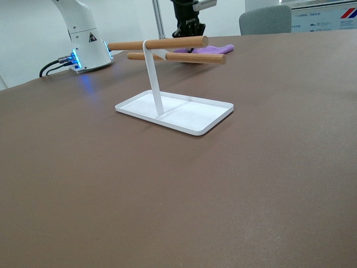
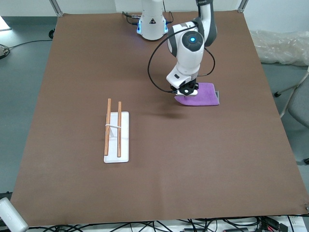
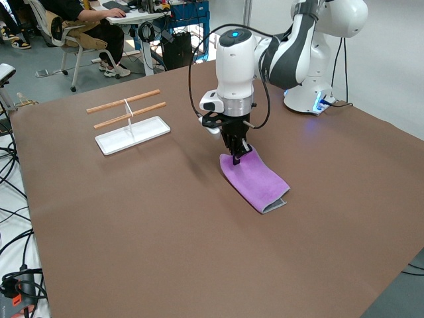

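Note:
A purple cloth with grey edging [image 2: 206, 99] [image 3: 260, 185] lies on the brown table, folded flat. The robot's gripper [image 3: 236, 160] points down onto it at its edge in the right view; whether its fingers hold the fabric is hidden. In the left view the gripper [image 2: 186, 93] is over the cloth. A white tray [image 2: 123, 147] [image 1: 195, 117] with a stand carrying two wooden bars [image 1: 178, 41] sits apart from the cloth, toward the table's middle in the left view.
The brown table [image 2: 159, 179] is otherwise clear over wide areas. The white robot base [image 2: 151, 21] stands at the back edge with cables. A grey chair [image 2: 300, 101] is beside the table; cables lie along the front edge.

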